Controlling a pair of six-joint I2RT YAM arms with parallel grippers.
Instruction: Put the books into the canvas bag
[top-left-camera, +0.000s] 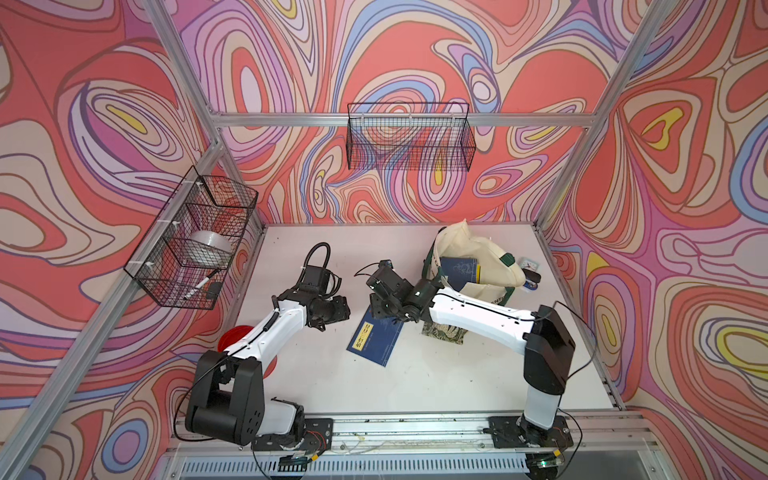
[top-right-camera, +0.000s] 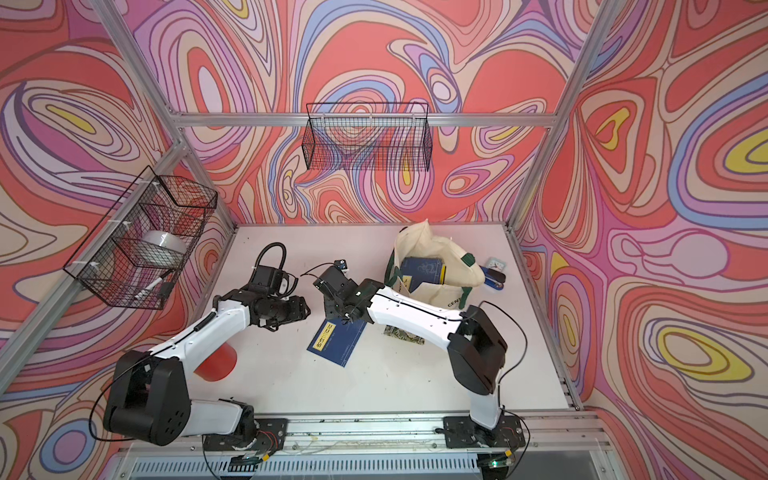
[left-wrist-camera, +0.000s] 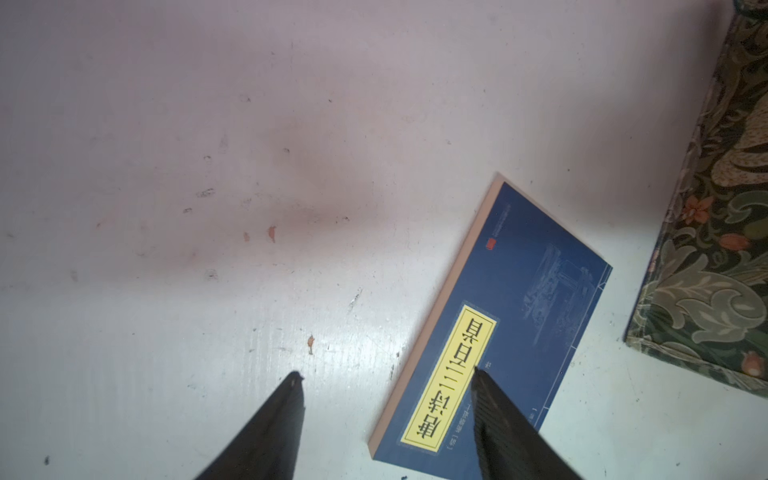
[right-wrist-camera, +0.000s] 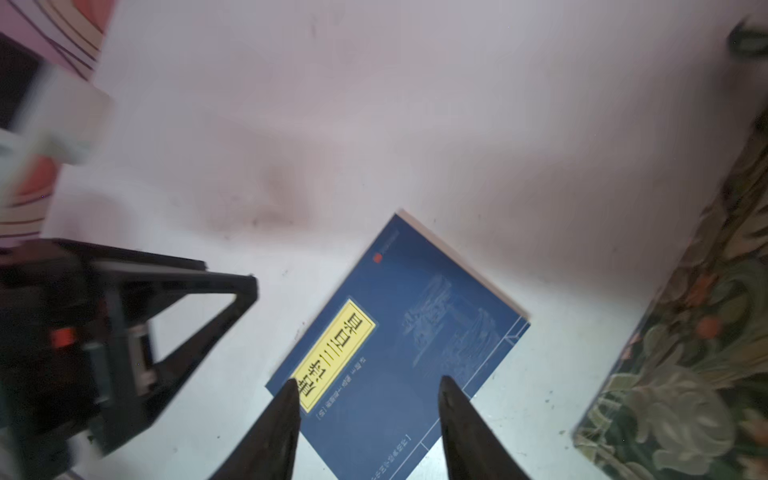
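One blue book with a yellow title label (top-left-camera: 370, 345) lies flat on the table, left of the canvas bag. The cream, green-trimmed canvas bag (top-left-camera: 488, 248) stands open at the right with blue books (top-right-camera: 421, 269) inside. My left gripper is open, over the table just left of the loose book, with nothing between its fingers. My right gripper hangs open above that book, in front of the bag's left side, its fingertips over the cover.
A red bucket (top-right-camera: 216, 364) sits at the front left. A small blue item (top-right-camera: 492, 277) lies beside the bag, to its right. Wire baskets (top-left-camera: 409, 144) hang on the back and left frames. The front middle of the table is clear.
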